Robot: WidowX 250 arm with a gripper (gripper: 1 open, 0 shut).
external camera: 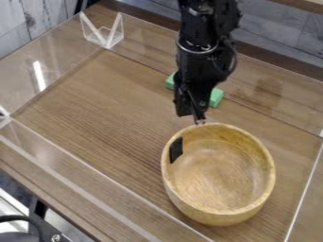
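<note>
The black robot arm reaches down from the top, its gripper [195, 108] hanging over the wooden surface just behind a large yellow round bowl [225, 194]. The gripper looks shut, though its fingertips are small and dark; nothing is visible held in it. A green block [213, 96] lies behind the gripper, partly hidden by it. A small black patch [176, 148] shows on the left rim of the bowl.
The left and middle of the wooden surface [89, 113] are clear. A clear plastic piece [105, 30] stands at the back left. Walls edge the area, and dark cables lie at the bottom left corner.
</note>
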